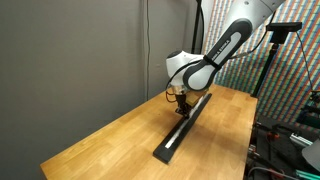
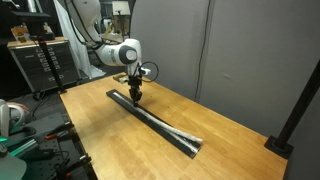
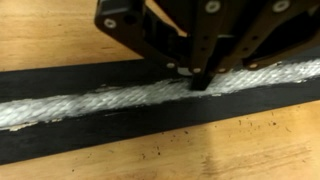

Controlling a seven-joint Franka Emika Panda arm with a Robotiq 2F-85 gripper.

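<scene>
A long black strip [image 3: 60,135] lies on the wooden table, with a whitish rope-like band [image 3: 110,98] running along its middle. In exterior view 1 the near end of this strip [image 1: 163,154] is bare black. My gripper is shut, its fingertips down at the band partway along the strip. Whether any of the band's fibres sit between the fingers cannot be seen. From the other side, the gripper [image 2: 134,99] appears low over the strip, with the pale band [image 2: 172,129] stretching away from it toward the strip's right end.
Bare wooden tabletop [image 1: 105,145] lies on both sides of the strip. A grey wall panel [image 1: 85,75] stands along the table's back side. Dark equipment [image 1: 295,145] sits at the right edge in exterior view 1.
</scene>
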